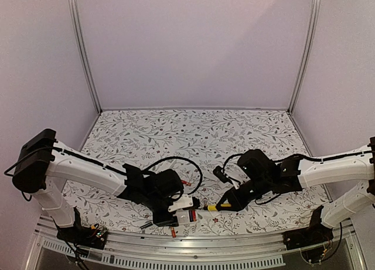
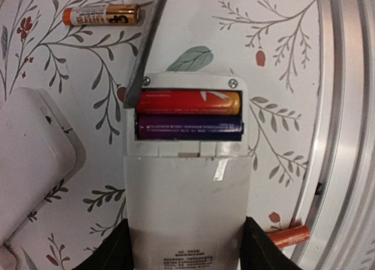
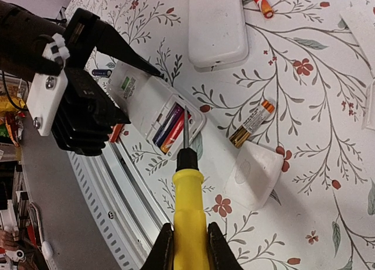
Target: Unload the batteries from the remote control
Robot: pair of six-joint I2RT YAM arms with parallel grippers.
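Observation:
The white remote (image 2: 186, 205) lies back-up with its compartment open, holding a red battery (image 2: 187, 102) and a purple battery (image 2: 187, 127). My left gripper is shut on the remote's body. My right gripper is shut on a yellow-handled screwdriver (image 3: 189, 205). Its metal tip rests at the end of the compartment beside the red battery, at the compartment's edge in the left wrist view.
A loose gold battery (image 3: 252, 122), an orange battery (image 2: 287, 237) near the front rail and a red one (image 3: 261, 3) lie around the remote. White cases (image 3: 217, 30) and a square white piece (image 3: 252, 176) lie nearby.

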